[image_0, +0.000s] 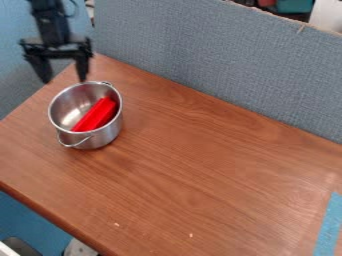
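Observation:
A steel pot (70, 105) with wire handles stands on the left part of the wooden table. A red elongated object (92, 115) lies inside it. Above and behind the pot, my black gripper (63, 70) hangs blurred at the upper left, open, with its two fingers apart and nothing seen between them.
Grey padded walls (214, 60) run along the back and upper left. The table's middle and right are clear. A blue strip (325, 225) lies at the right edge, and dark and white items sit at the bottom left corner.

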